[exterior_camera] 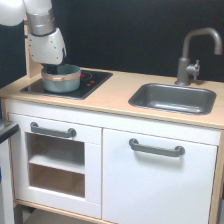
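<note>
A grey-blue pot point(61, 82) with a copper-coloured rim sits on the black stovetop point(93, 80) at the left of the toy kitchen's counter. The white robot gripper point(50, 62) is lowered just above the pot, at its upper left. Its fingertips are at or near the pot's rim, and whether they are open or shut is hard to make out.
A steel sink point(172, 109) with a grey tap point(188, 54) is on the right of the wooden counter point(120, 100). Below are white cabinet fronts point(160, 190) with grey handles and an open window at left. The counter's middle is clear.
</note>
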